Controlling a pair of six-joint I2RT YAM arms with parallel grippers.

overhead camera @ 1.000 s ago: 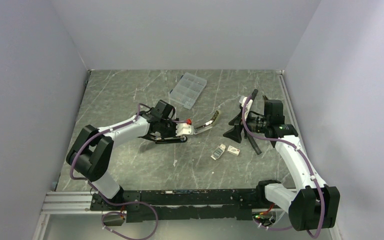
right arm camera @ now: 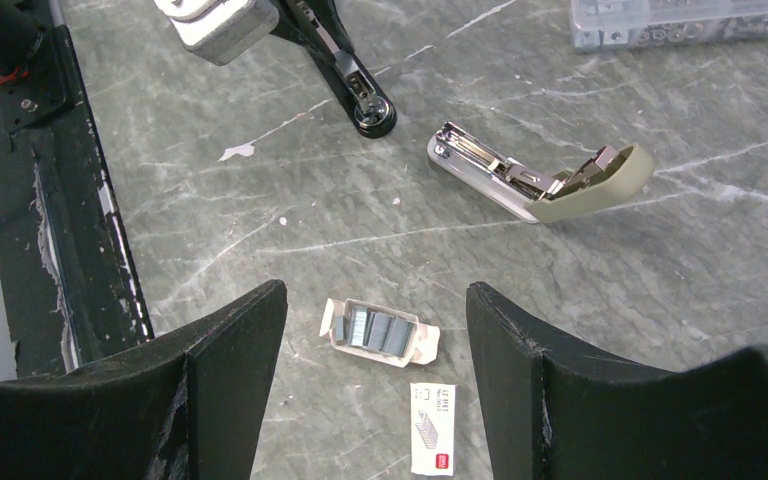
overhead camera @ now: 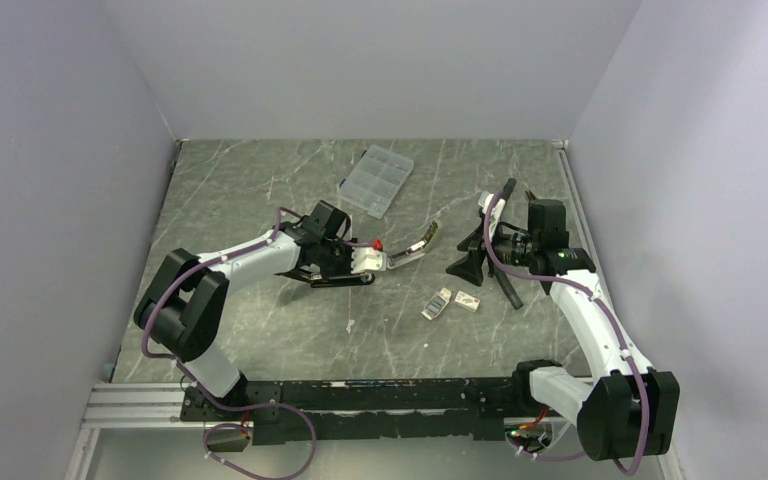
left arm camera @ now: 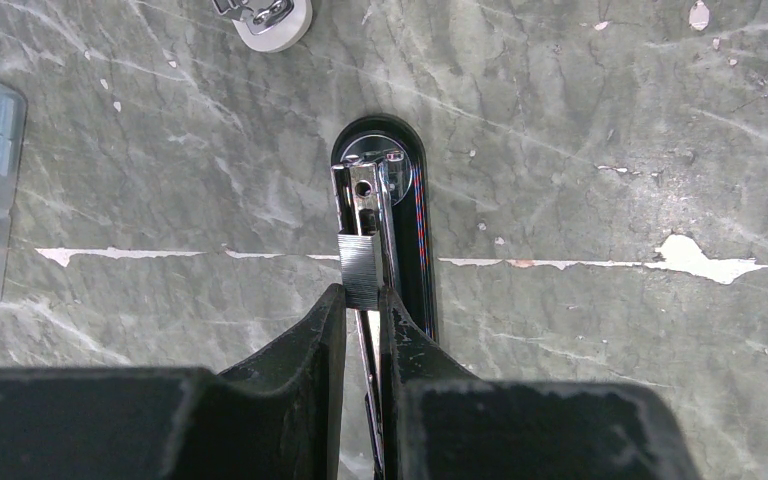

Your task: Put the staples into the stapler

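In the left wrist view, a grey staple strip [left arm camera: 360, 268] lies over the metal rail of the black stapler [left arm camera: 419, 225]; how deep it sits is unclear. My left gripper has its fingertips on either side of the strip's near end. The strip fills the gap, so whether they grip it or merely flank it cannot be told. From above, the left arm covers most of this stapler [overhead camera: 340, 281]. My right gripper is open and empty over the table's right side. A box of staple strips [right arm camera: 375, 332] lies below its fingers, apart from them.
A second, opened stapler [right arm camera: 490, 183] with an olive end lies right of the black one. Beside the staple box rests a small white box [right arm camera: 432, 428]. A clear compartment case [overhead camera: 376, 181] stands at the back. The front middle of the table is mostly bare.
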